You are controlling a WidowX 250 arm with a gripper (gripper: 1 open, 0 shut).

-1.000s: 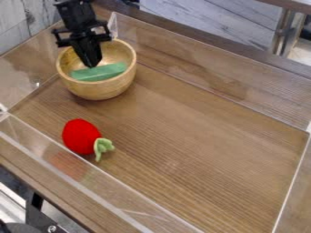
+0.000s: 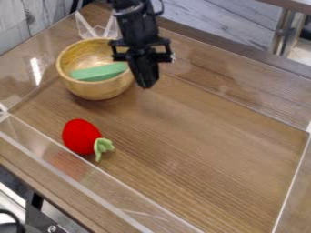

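My black gripper hangs over the table at the upper middle, just right of the wooden bowl; whether its fingers are shut is hard to make out. A green oblong object lies in the bowl. A red strawberry-like object with green leaves lies at the lower left, apart from the bowl and gripper.
The wooden table is clear across the middle and right. Pale rails or walls border it at the left and upper right.
My gripper has moved right, from over the bowl to just beside it. The bowl appears in the same place, with the green object still inside.
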